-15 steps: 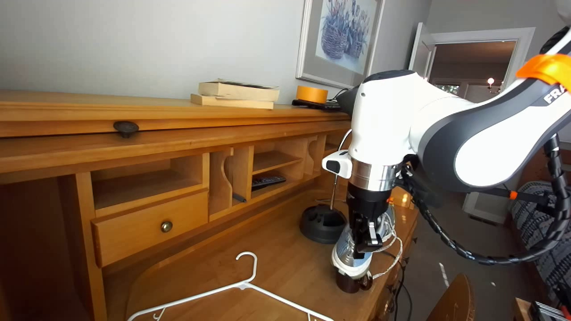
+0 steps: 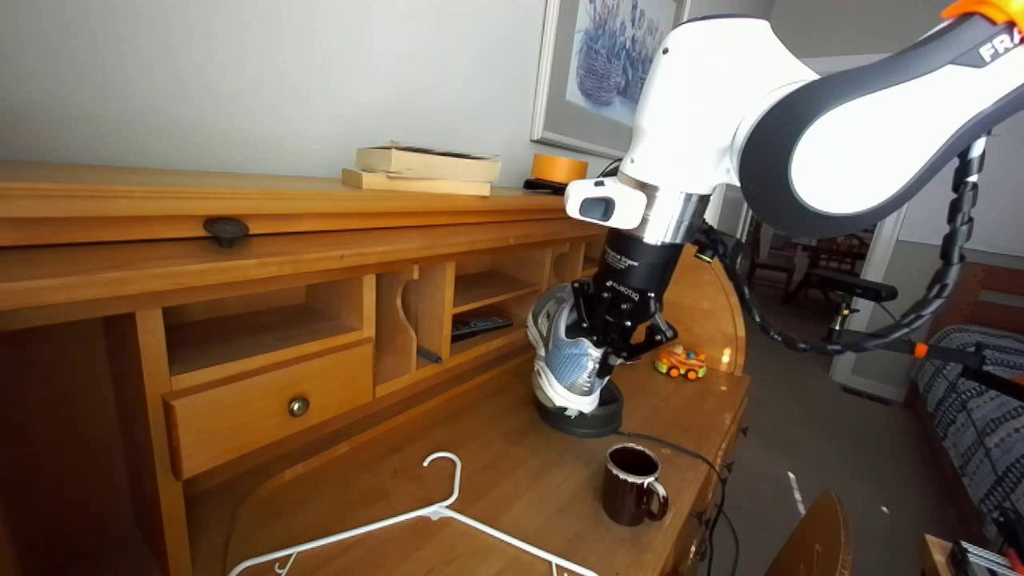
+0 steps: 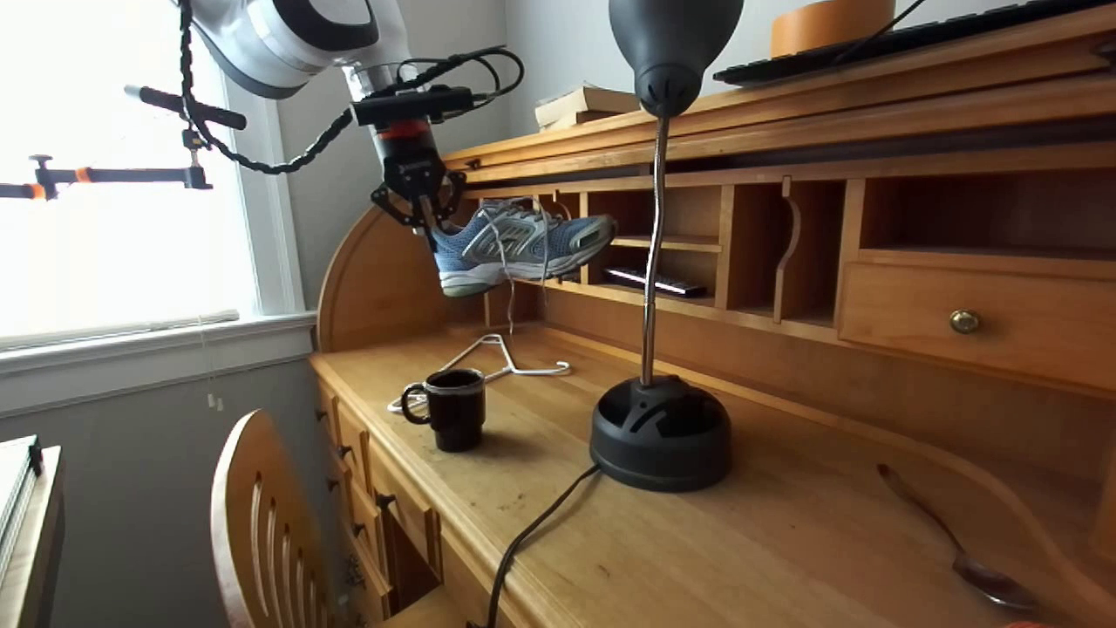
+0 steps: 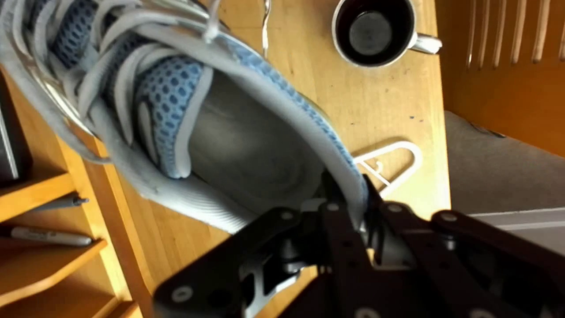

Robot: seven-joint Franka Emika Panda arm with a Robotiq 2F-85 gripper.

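A blue and grey running shoe [image 3: 513, 242] hangs in the air above the desk, its toe toward the cubbyholes. My gripper [image 3: 429, 232] is shut on the collar at its heel. In the wrist view one finger of the gripper goes inside the shoe [image 4: 249, 143] and the other stays outside, with the rim pinched between. Loose laces dangle from it. From the first exterior side, the shoe [image 2: 574, 360] hides part of the lamp behind my gripper [image 2: 602, 365].
A dark mug [image 2: 633, 485] stands near the desk's front edge, and a white hanger [image 2: 437, 510] lies farther along. The black desk lamp [image 3: 661, 434] rises close by. A spoon [image 3: 957, 544] rests on the otherwise clear right part in the second exterior view.
In exterior view 1 the arm has lifted the shoe up and left, away from over the mug, and turned it. The mug is now uncovered, and an orange toy car shows behind.
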